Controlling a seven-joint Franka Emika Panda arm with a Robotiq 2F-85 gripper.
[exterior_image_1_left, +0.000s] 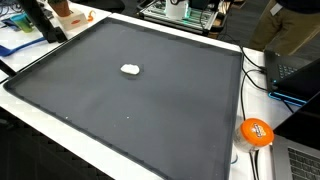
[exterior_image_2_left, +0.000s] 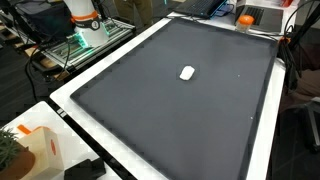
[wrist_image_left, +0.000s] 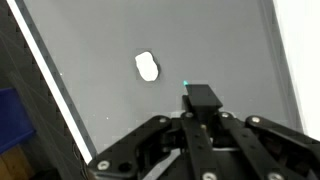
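A small white oval object (exterior_image_1_left: 130, 69) lies alone on the dark grey board (exterior_image_1_left: 150, 110). In exterior view 2 the same white object (exterior_image_2_left: 187, 73) rests near the middle of the board. The wrist view looks down on this white object (wrist_image_left: 147, 66), up and to the left of my gripper and apart from it. My dark fingers are together, so the gripper looks shut; whatever may be between them cannot be made out. A small teal speck shows beside the fingertips. Neither exterior view shows the gripper itself.
An orange-topped container (exterior_image_1_left: 254, 133) stands beyond the board's right edge, near a laptop (exterior_image_1_left: 297, 157) and some cables. A terracotta pot with a plant (exterior_image_2_left: 14, 155) is in the near left corner of exterior view 2. Most of the board is bare.
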